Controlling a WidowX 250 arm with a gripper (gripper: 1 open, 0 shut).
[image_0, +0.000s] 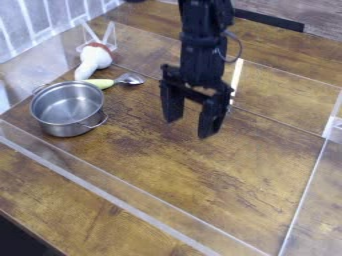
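My black gripper (191, 113) hangs over the middle of the wooden table, blurred, its two fingers spread apart and open, with nothing visible between them. To its left are a steel pot (67, 105) with handles, a metal spoon with (106, 84) a yellow-green handle (130, 79) and a white plush toy (94, 58) at the upper left.
The wooden table (201, 200) is clear across the front and right. A pale, thin upright strip shows behind the arm. A pale brick wall stands at the top left, and clear edges run along the sides.
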